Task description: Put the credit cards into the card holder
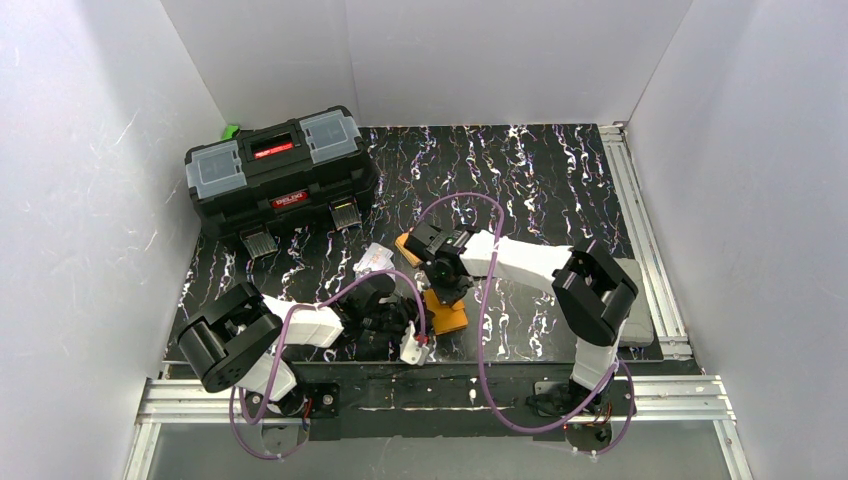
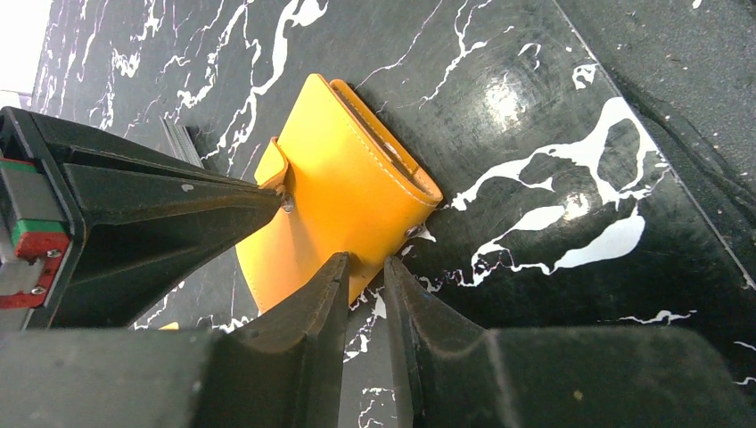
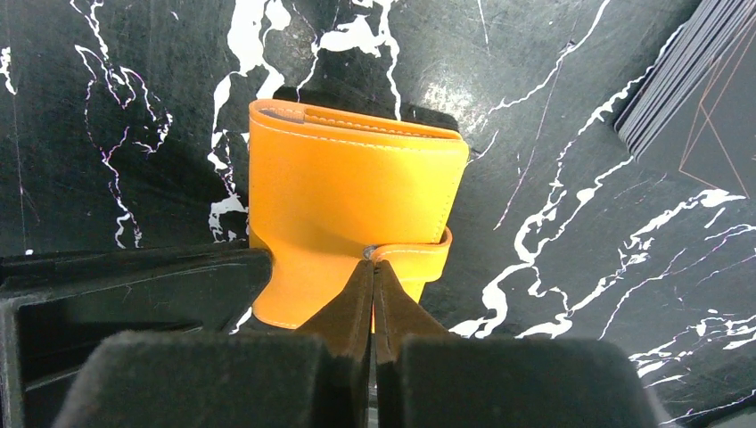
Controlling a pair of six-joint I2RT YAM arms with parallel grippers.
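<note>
The orange card holder (image 3: 348,178) stands on the dark marbled table, closed over, with its short strap (image 3: 414,259) folded across the face. In the left wrist view, my left gripper is shut on the lower edge of the card holder (image 2: 357,178). My right gripper is shut, its tips pressed at the metal snap by the strap's end; no thickness shows between them. A stack of dark cards (image 3: 700,98) lies apart from the holder at the right wrist view's upper right. Inside the holder, nothing can be seen.
White cards (image 1: 375,258) and another orange piece (image 1: 408,248) lie behind the grippers. A black toolbox (image 1: 280,175) fills the back left. Close to the holder, both grippers stand near each other. The table's back right is clear.
</note>
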